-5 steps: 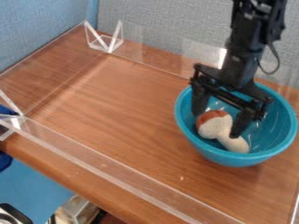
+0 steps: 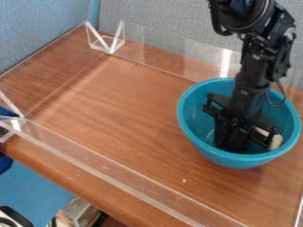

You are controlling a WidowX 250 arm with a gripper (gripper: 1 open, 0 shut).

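Note:
My black gripper [image 2: 243, 124] reaches down into the turquoise bowl [image 2: 203, 141] on the right of the wooden table. Its fingers are low inside the bowl, around a pale object [image 2: 274, 140] that is mostly hidden behind them. Whether they are closed on it is hard to see, as the dark arm covers most of it.
The wooden tabletop [image 2: 119, 115] is clear left of the bowl. Clear low walls edge it, with white corner brackets [image 2: 104, 39] at the back left and left front. A grey padded wall stands behind.
The gripper has descended deeper into the bowl, and the white and red object that showed clearly there is now mostly hidden by it.

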